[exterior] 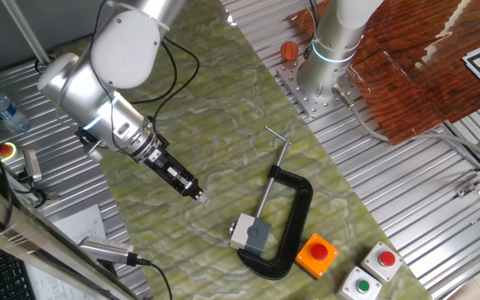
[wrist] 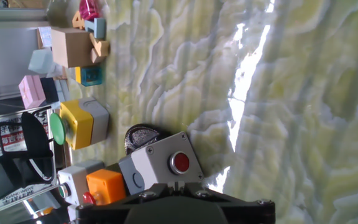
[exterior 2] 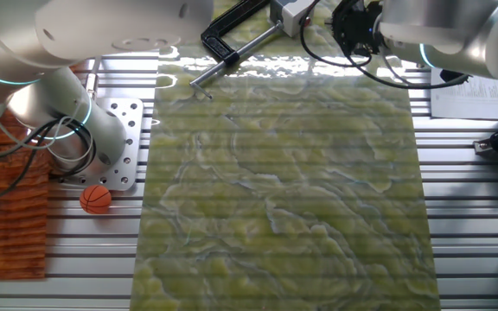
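A light and dark grey box (exterior: 251,233) sits within the frame of a black C-clamp (exterior: 302,218), at the end of the clamp's screw. On its side facing my gripper is a red button (wrist: 179,163), clear in the wrist view. My gripper (exterior: 203,199) points at that side from the upper left, with a gap of bare mat between its tip and the box. Its fingertips are together and nothing shows between them. In exterior view 2, the box (exterior 2: 290,15) is cut off by the top edge and the fingertips are hard to make out.
An orange box with a red button (exterior: 316,255) lies right of the clamp. Beyond it are grey boxes with a red button (exterior: 383,261) and a green button (exterior: 361,286). My arm's base (exterior: 315,87) stands at the mat's edge. Much of the green mat (exterior 2: 284,207) is bare.
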